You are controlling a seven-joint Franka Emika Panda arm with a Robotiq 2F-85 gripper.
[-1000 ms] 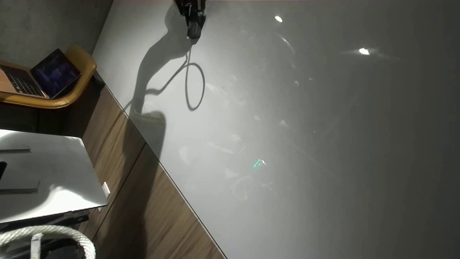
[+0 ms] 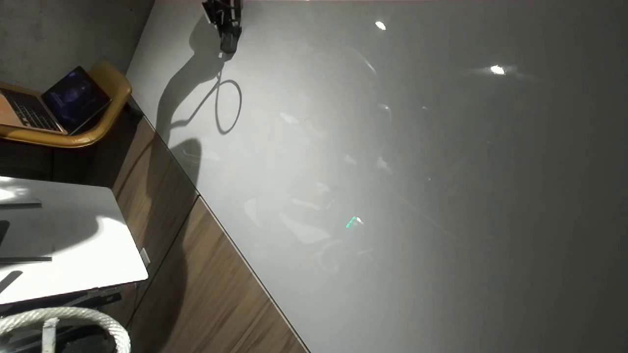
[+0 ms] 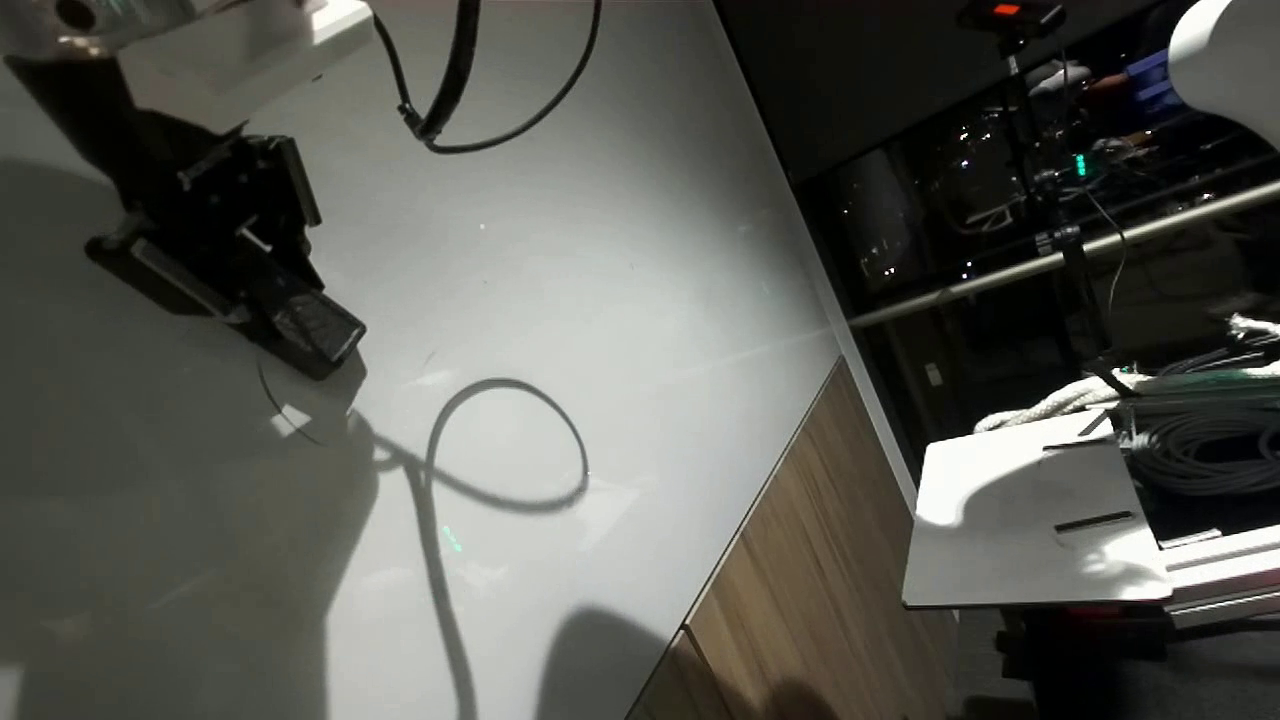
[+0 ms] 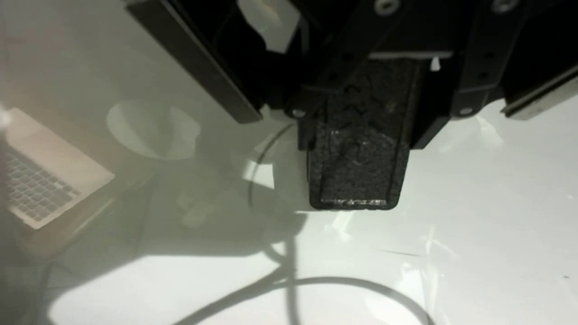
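In the wrist view my gripper is shut on a dark, rough-textured block (image 4: 358, 176). One of its fingers (image 4: 306, 127) presses the left side, and the other bears on the right. Past the fingertips sticks the block's flat, squared lower end. From the second exterior view, the same block (image 3: 318, 330) points down and to the right, in front of the pale, upright whiteboard. At the top edge of the first exterior view, only the dark end of the gripper and the block (image 2: 229, 42) show. How far the block is from the table, I cannot tell.
Faint smears mark the glossy table (image 2: 441, 247), which is otherwise bare. A black cable loop (image 3: 516, 132) hangs by the arm, casting a looped shadow. Beyond the table's edge are a chair (image 2: 120, 88) with a laptop (image 2: 76, 100) and a white board (image 2: 70, 235).
In the first exterior view, the gripper and the block have shifted left along the top edge. The arm's shadow has moved left with them.
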